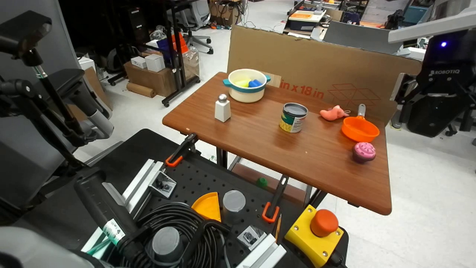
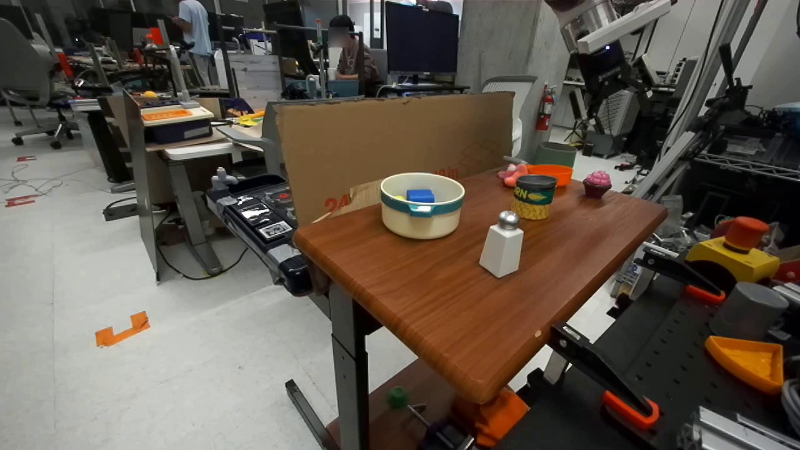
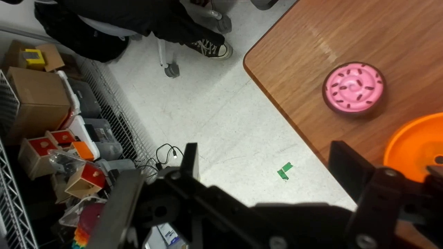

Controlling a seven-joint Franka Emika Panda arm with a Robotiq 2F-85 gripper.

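My gripper is open and empty, its two fingers wide apart over the floor beyond the table's right end. In exterior view 1 it hangs at the far right, higher than the tabletop. A pink-topped cupcake [image 3: 354, 88] sits on the wooden table [image 1: 263, 134] near its right end. Behind it lies an orange strainer [image 1: 359, 129], and a pink toy [image 1: 333, 113] rests beside that. Around the table's middle stands a corn can [image 1: 293, 118]. Farther left are a white shaker [image 1: 222, 109] and a cream pot [image 1: 248, 94] with a blue piece [image 2: 420, 195] and something yellow inside.
Cardboard [image 1: 312, 67] stands upright along the table's back edge. Clamps [image 1: 275, 199] grip the front edge, beside a black cart with a yellow emergency-stop box [image 1: 314, 236]. The front middle of the tabletop is bare.
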